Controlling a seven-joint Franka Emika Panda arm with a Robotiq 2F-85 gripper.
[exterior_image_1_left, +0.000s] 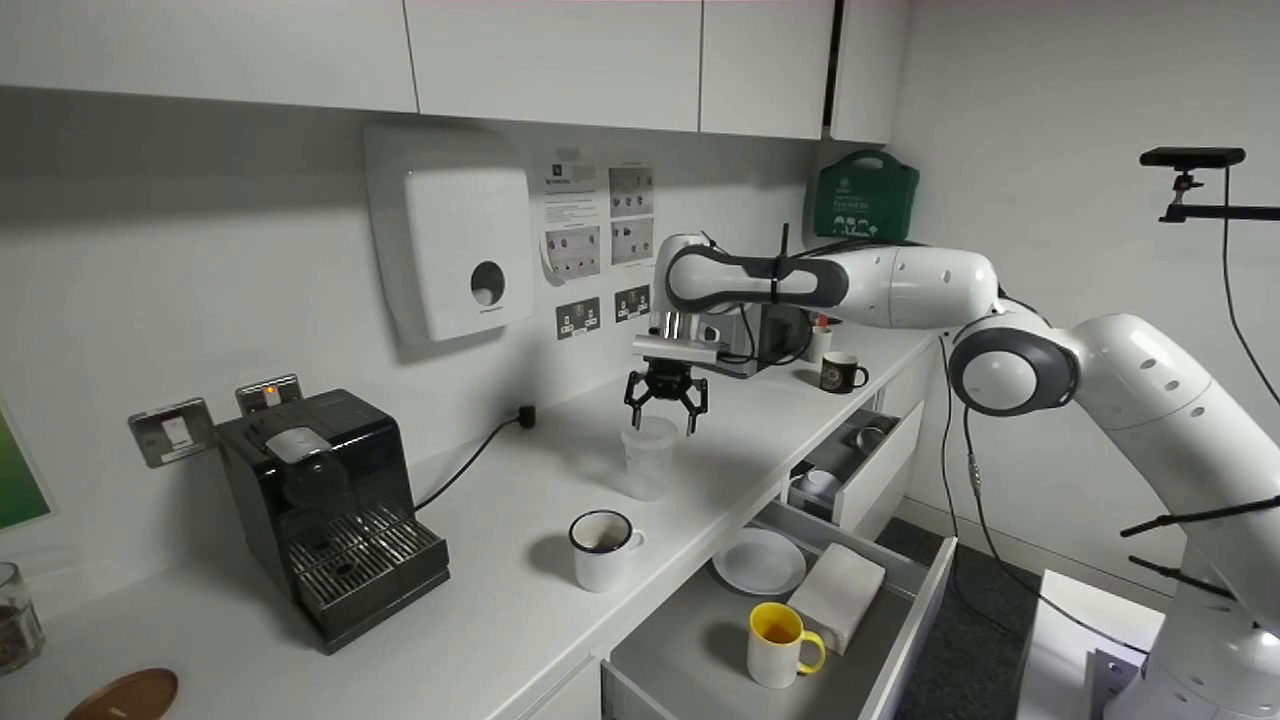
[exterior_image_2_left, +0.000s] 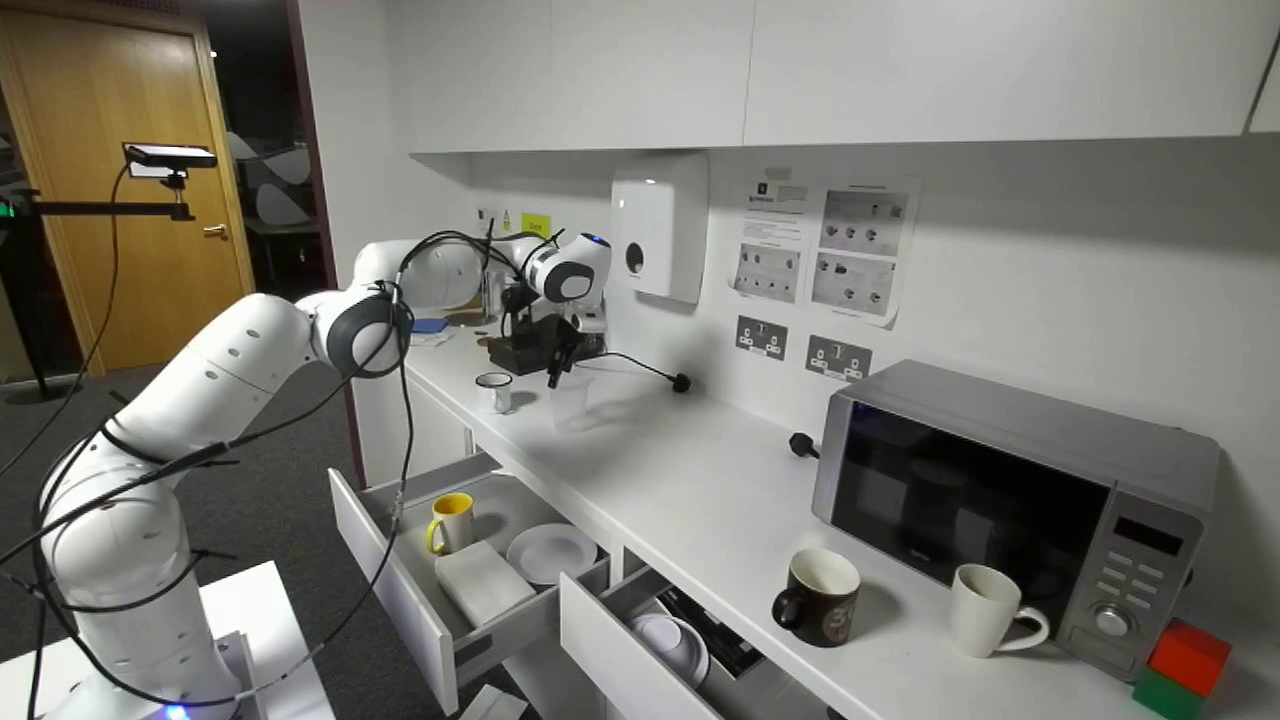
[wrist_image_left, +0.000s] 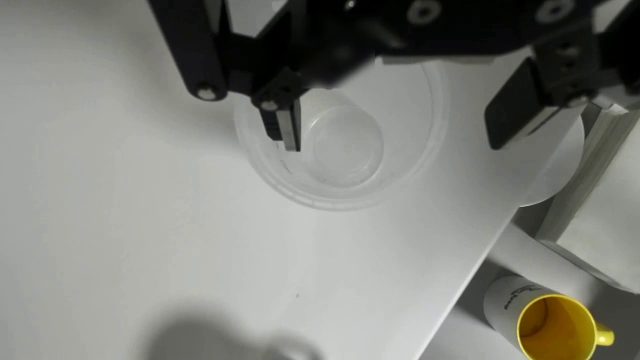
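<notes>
A clear plastic container (exterior_image_1_left: 648, 462) stands upright on the white counter. Just above its rim is my gripper (exterior_image_1_left: 665, 425), pointing down, its fingers spread wide and nothing held. From the wrist view, one finger (wrist_image_left: 290, 126) overlaps the inside of the container (wrist_image_left: 348, 147), while the other finger (wrist_image_left: 513, 108) appears outside its rim on the drawer side. Whether either finger touches the plastic cannot be told. In exterior view 2 the transparent container (exterior_image_2_left: 571, 406) shows only faintly beneath the gripper (exterior_image_2_left: 559, 374).
A white enamel mug (exterior_image_1_left: 600, 564) stands close by, with a black coffee machine (exterior_image_1_left: 330, 516) further left. Two drawers are pulled out; the nearer holds a yellow-lined mug (exterior_image_1_left: 774, 654), a plate (exterior_image_1_left: 759, 562) and a white block (exterior_image_1_left: 840, 588). Counter between container and microwave (exterior_image_2_left: 1008, 492) is clear.
</notes>
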